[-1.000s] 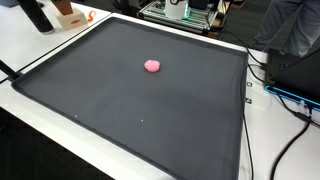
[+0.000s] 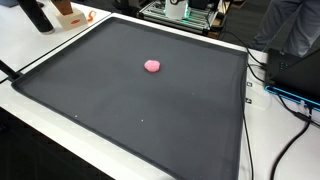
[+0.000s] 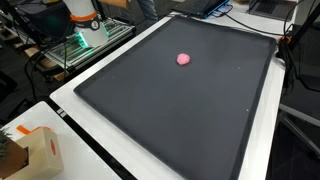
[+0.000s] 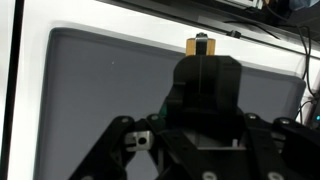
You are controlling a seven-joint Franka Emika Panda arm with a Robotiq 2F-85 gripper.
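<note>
A small pink piece (image 2: 152, 66) lies on the dark grey board, towards its far side in exterior view 1. The same pink piece (image 3: 183, 59) sits near the upper middle of the board in exterior view 2. My gripper appears only in the wrist view, as a dark silhouette with its fingers shut. Tan patches with a dark strip between them show at its tip, but whatever is between the fingers is too dark to make out. The pink piece does not show in the wrist view.
The grey board (image 2: 120, 110) is otherwise bare. A brown container (image 2: 62, 5) and an orange item (image 2: 90, 15) stand past its far left corner. At the right lie black equipment (image 2: 300, 75) and cables (image 2: 290, 150). A pale box (image 3: 40, 155) stands at lower left in exterior view 2.
</note>
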